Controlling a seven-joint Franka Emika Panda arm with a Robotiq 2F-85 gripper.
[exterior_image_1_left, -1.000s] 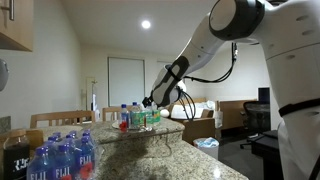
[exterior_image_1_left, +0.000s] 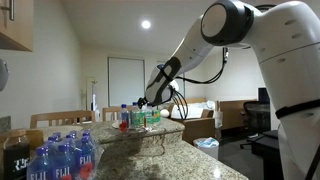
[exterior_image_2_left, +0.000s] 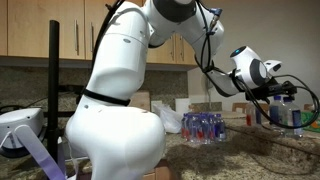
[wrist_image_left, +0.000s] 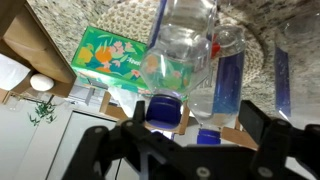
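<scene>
My gripper is open above a group of bottles on the raised counter. In the wrist view, a clear bottle (wrist_image_left: 178, 58) with a dark blue cap (wrist_image_left: 164, 109) shows close to the left finger (wrist_image_left: 92, 150). A second clear bottle (wrist_image_left: 228, 70), also blue-capped, stands between that one and the right finger. Neither is gripped. From exterior view 1, the gripper (exterior_image_1_left: 146, 101) is over the bottles with green labels (exterior_image_1_left: 138, 120). Exterior view 2 has it at the far right, and contact with the bottle tops cannot be told there.
A colourful green box (wrist_image_left: 108, 58) lies beside the bottles in the wrist view, with another clear bottle (wrist_image_left: 297, 70) at right. Several Fiji bottles (exterior_image_1_left: 65, 160) stand at the near left of exterior view 1. The speckled lower counter (exterior_image_1_left: 170, 163) is largely bare.
The arm has shifted slightly, and the gripper now sits a little further left over the bottles in exterior view 1. The bottles look unmoved.
</scene>
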